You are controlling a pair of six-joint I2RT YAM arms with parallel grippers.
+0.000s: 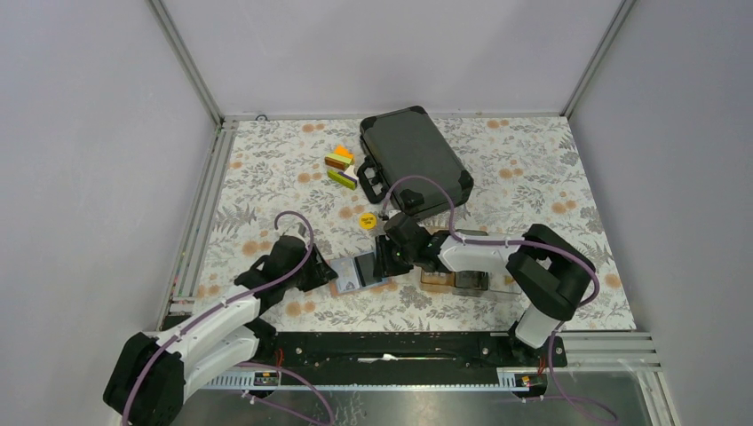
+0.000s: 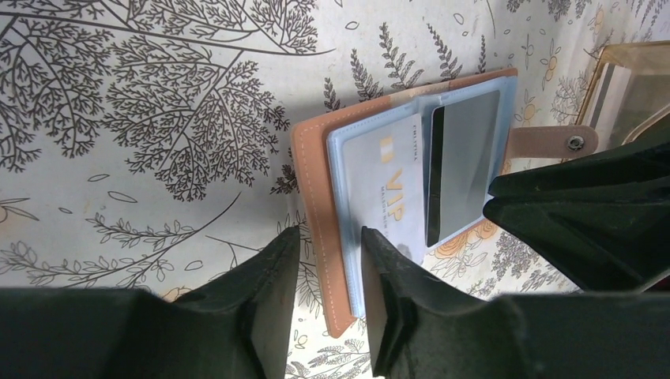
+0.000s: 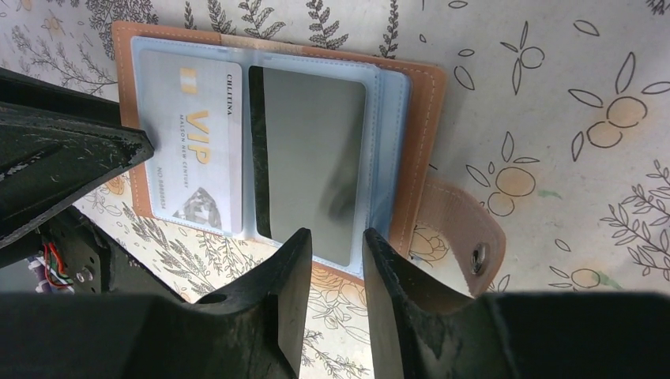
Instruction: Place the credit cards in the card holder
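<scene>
The card holder (image 1: 355, 272) lies open on the table, with a brown cover and pale blue sleeves. In its left side sits a white VIP card (image 3: 207, 142); in its right side, a grey card (image 3: 316, 158) with a black stripe. My left gripper is part open at the holder's left edge, one fingertip on each side of the sleeve's brown border. At the opposite side, my right gripper is closed down on the near right part of the sleeve, its fingertips either side of the sleeve's edge.
A clasp strap (image 3: 466, 237) sticks out on the holder's right. Beyond it, under the right arm, is a clear-sided case (image 1: 471, 282). A dark case (image 1: 417, 160) and several small boxes (image 1: 341, 169) stand at the back. The left table area is free.
</scene>
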